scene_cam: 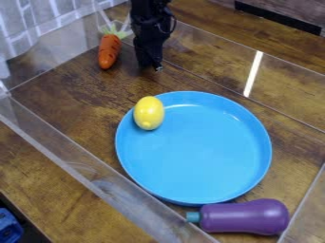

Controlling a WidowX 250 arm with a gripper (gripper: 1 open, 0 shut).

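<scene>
My dark gripper (151, 59) is at the top centre, just right of an orange carrot (109, 51) with a pale green top. The dark shapes at its tip are too small to show whether it is open or shut. A yellow oval object (148, 112) rests on the upper left of a blue plate (203, 152). A purple toy with a teal end (244, 216), like an eggplant, lies below the plate at the lower right.
Transparent walls (64, 152) border the wooden work surface (64, 95). The wood left of the plate and to its upper right is clear.
</scene>
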